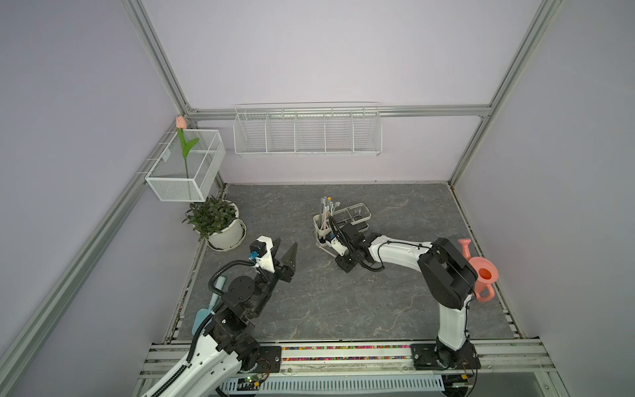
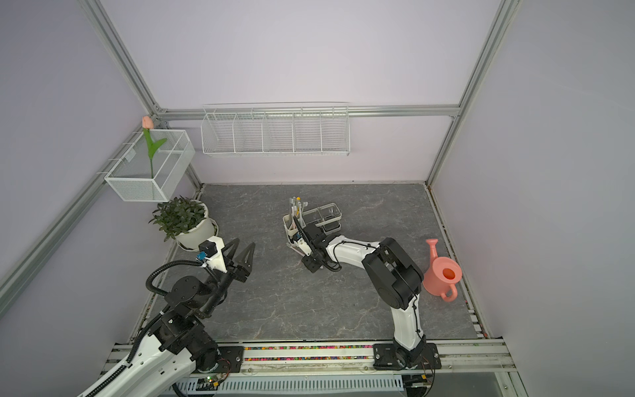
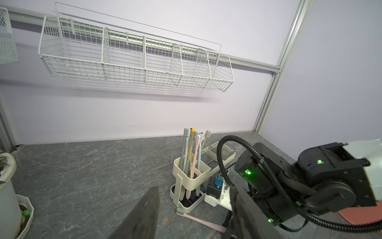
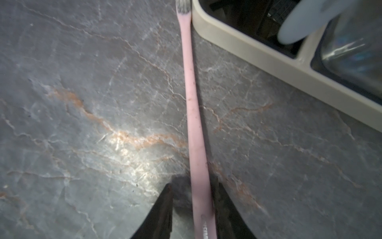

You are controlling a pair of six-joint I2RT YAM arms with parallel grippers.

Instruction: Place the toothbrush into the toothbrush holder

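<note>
A pink toothbrush [image 4: 193, 115] lies on the grey table, its bristled head by the front corner of the toothbrush holder [image 3: 191, 184]. In the right wrist view, the brush's handle runs between the fingertips of my right gripper. The fingers are part open, with a gap on the left and the right finger [image 4: 225, 211] close against or touching the handle. The cream holder has several toothbrushes [image 3: 193, 155] upright in its left section. My left gripper [image 1: 285, 243] hangs open and empty, left of the holder.
The holder's right-hand trays [image 1: 358, 211] stand partly behind the right arm. A potted plant [image 1: 226, 235] is at the left and a pink watering can [image 1: 485, 271] at the far right. A wire basket [image 1: 307, 132] hangs on the back wall. Front-centre table is clear.
</note>
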